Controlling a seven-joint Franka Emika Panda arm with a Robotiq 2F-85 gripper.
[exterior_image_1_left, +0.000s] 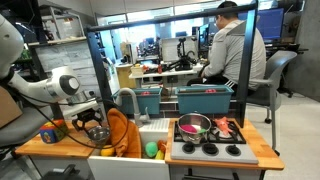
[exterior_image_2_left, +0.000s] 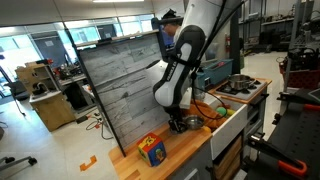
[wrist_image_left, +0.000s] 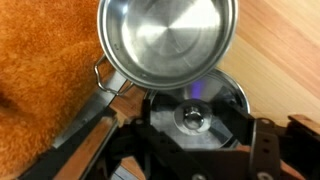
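Observation:
In the wrist view a glass lid (wrist_image_left: 222, 92) with a metal rim and a round knob (wrist_image_left: 193, 117) lies below my gripper. The fingers stand apart on either side of the knob, with gaps showing between. A shiny metal pot (wrist_image_left: 165, 38), empty inside, sits right beside the lid and partly over its edge in this view. From the first exterior view, my gripper (exterior_image_1_left: 84, 118) points down at the left end of the wooden counter, next to the pot (exterior_image_1_left: 98, 134). Whether the fingers touch the knob cannot be told.
An orange towel (exterior_image_1_left: 123, 132) hangs beside the pot, over the sink area. Toy fruit (exterior_image_1_left: 151, 149) lies in the sink. Another pot (exterior_image_1_left: 194, 126) stands on the stove (exterior_image_1_left: 215, 150) to the right. A colourful box (exterior_image_2_left: 152, 150) sits near the counter's end.

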